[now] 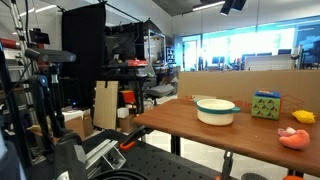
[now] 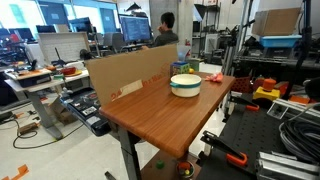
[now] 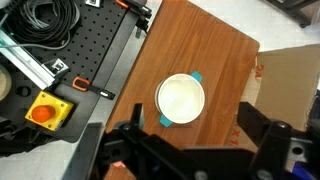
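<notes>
A round white bowl [image 1: 216, 111] stands on the wooden table; in the second exterior view the bowl [image 2: 185, 85] is near the table's middle. Seen from above in the wrist view, the bowl [image 3: 180, 98] looks empty, and bits of teal show at two sides of its rim. My gripper is open high above the table, its dark fingers wide apart at the bottom of that view, nothing between them. Only a small tip of the gripper [image 1: 232, 6] shows at the top of the first exterior view.
A green box with a blue top [image 1: 266, 104] stands behind the bowl, right of it. A pink object [image 1: 294, 138] lies near the right front, and a yellow one [image 1: 303, 117] farther back. A cardboard panel [image 2: 115, 78] borders the table. Bare wood [image 2: 165, 118] lies left of the bowl.
</notes>
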